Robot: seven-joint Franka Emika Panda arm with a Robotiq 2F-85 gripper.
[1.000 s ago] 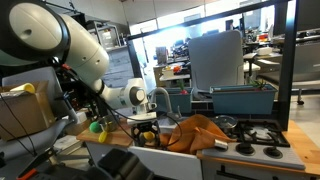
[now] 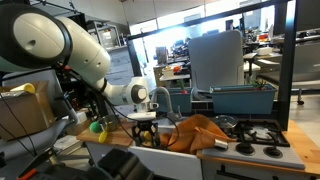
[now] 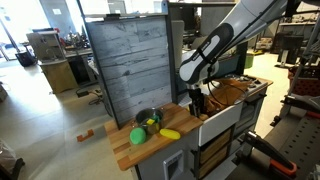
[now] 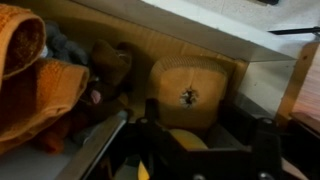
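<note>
Over an open drawer (image 2: 167,164), my gripper points down with its fingers apart. In the wrist view a round, tan-brown item (image 4: 188,85) with a dark spot on its top lies between and just beyond the fingertips. Whether either finger touches it, I cannot tell. A yellow object (image 4: 186,139) shows below it, partly covered by the gripper. From the side, the fingers are mostly lost in the dark interior of the drawer.
Orange cloth (image 4: 45,100) fills the drawer's left part in the wrist view, beside a dark brown item (image 4: 110,65). The drawer wall (image 4: 215,32) is close to the gripper. A stove top (image 2: 257,139) and a blue bin (image 2: 243,101) stand farther right.
The end of my arm sits slightly lower at the drawer than before. The surrounding objects look unmoved.
</note>
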